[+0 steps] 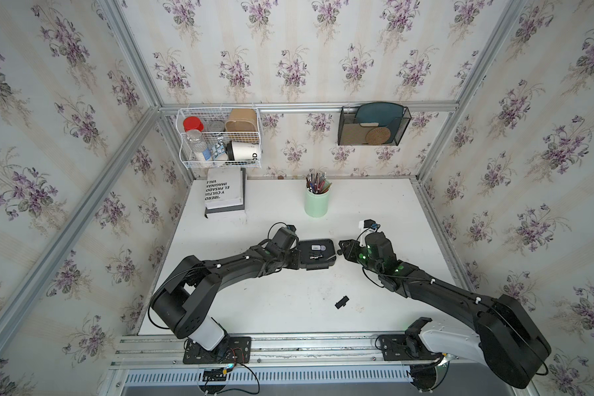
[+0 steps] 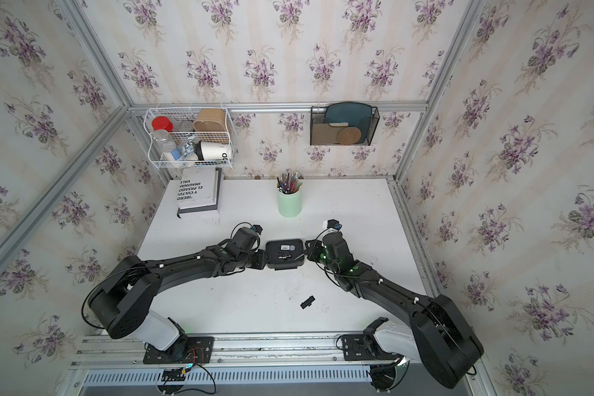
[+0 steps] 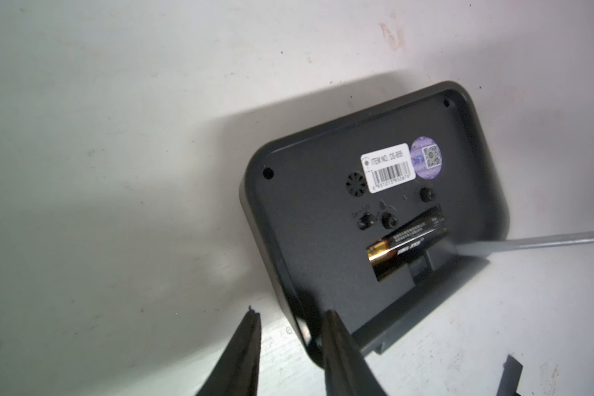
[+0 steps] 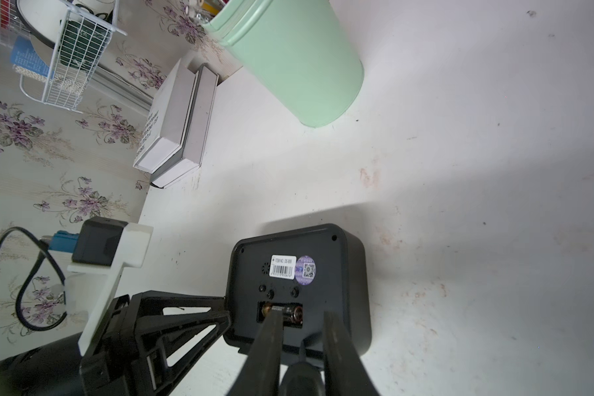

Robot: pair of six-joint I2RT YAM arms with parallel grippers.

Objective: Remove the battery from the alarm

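The black alarm (image 3: 316,250) lies back-up mid-table, its compartment uncovered with an AA battery (image 3: 406,241) inside. My left gripper is at the alarm's left side, part open, one finger at its rim. My right gripper is shut on a thin screwdriver (image 3: 547,243), whose metal shaft reaches in from the right to the compartment, beside the battery. In the right wrist view that tool is mostly hidden between the fingers.
A small black piece (image 1: 342,301), perhaps the cover, lies in front of the alarm. A green pen cup (image 1: 316,204) stands behind it; books (image 1: 224,191) lie at back left. The table's right side is clear.
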